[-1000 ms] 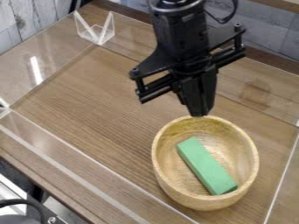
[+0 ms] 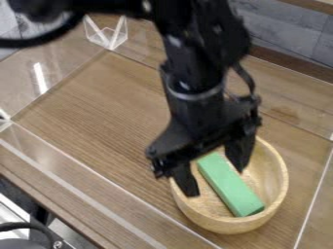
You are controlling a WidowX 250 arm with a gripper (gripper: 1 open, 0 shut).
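Observation:
My black gripper point(image 2: 208, 160) hangs low over a pale round bowl point(image 2: 221, 216), open, with its fingers apart above the bowl's left and upper part. A green rectangular block point(image 2: 231, 193) lies inside the bowl, partly hidden behind the gripper. Nothing shows held between the fingers.
The wooden table point(image 2: 81, 126) has free room to the left of the bowl. A small clear object point(image 2: 107, 29) stands at the back left. Dark cables lie at the lower left edge.
The gripper has come down and toward the front, from above and behind the bowl to low over it, now covering part of the bowl and block.

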